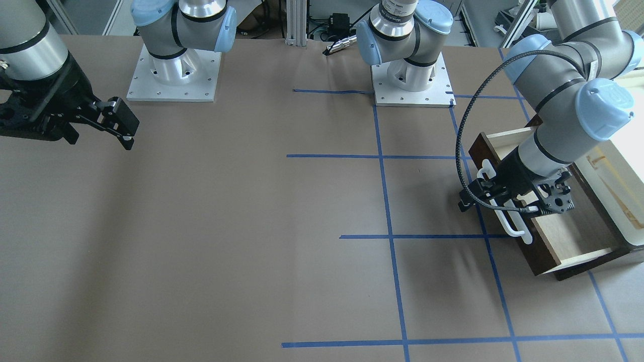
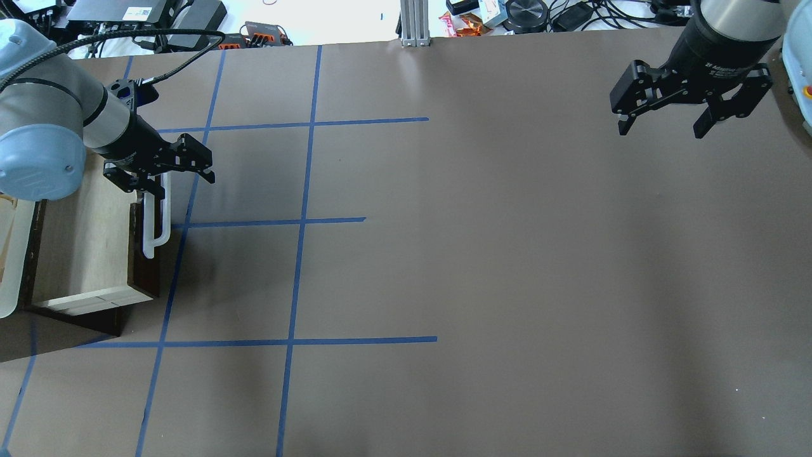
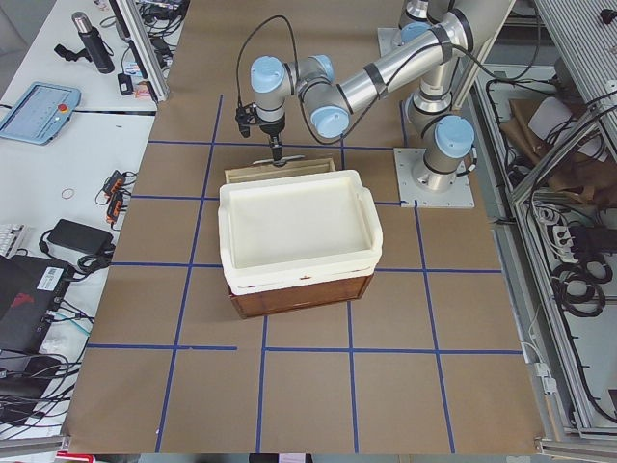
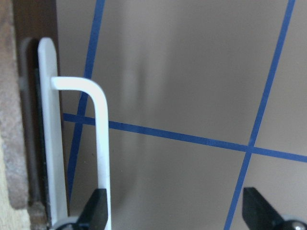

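Note:
A wooden drawer box [image 1: 580,235] with a dark front and white handle [image 1: 505,220] sits at the right of the front view, partly pulled out, with a white tray [image 3: 299,231] on top. My gripper [image 2: 181,183] is at the drawer front over the handle. In the left wrist view it stands open: one fingertip is at the handle's bar [image 4: 101,139], the other over bare table. Whether it touches the handle's inner side is hard to tell.
Other robot arms stand at the back and far left of the front view [image 1: 66,114]. The taped table [image 1: 241,229] is clear in the middle.

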